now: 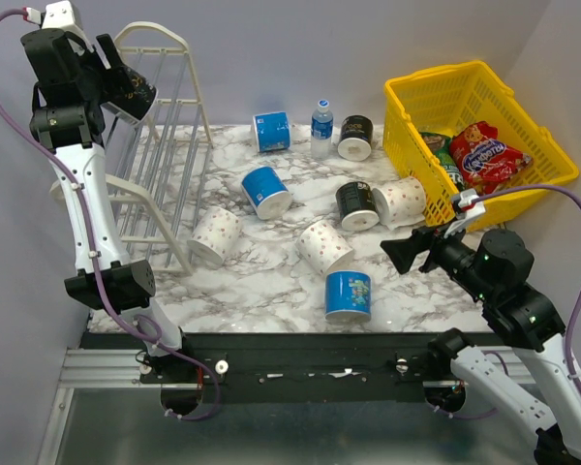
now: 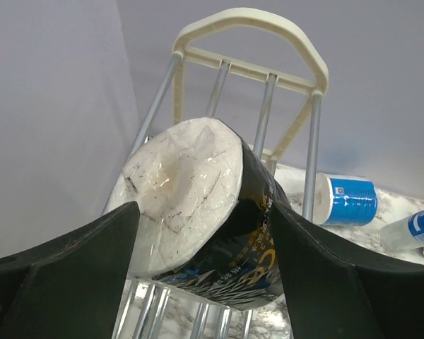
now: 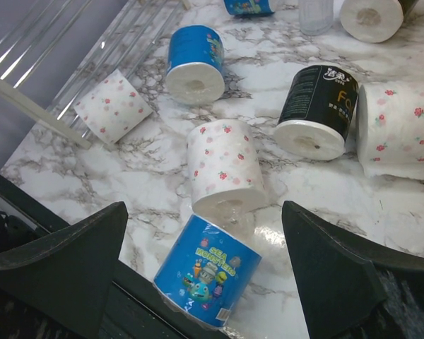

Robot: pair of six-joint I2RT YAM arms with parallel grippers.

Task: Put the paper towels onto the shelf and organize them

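Observation:
A black-wrapped paper towel roll lies tilted on the bars of the white rack, at its back end. My left gripper is over it, fingers apart on either side in the wrist view; whether they touch it is unclear. Other rolls lie on the marble table: blue, floral and black. My right gripper is open over the table at the right, holding nothing.
A yellow basket with snack bags stands at the back right. A water bottle stands at the back. The front middle of the table has some bare space around the rolls. Walls border the back and sides.

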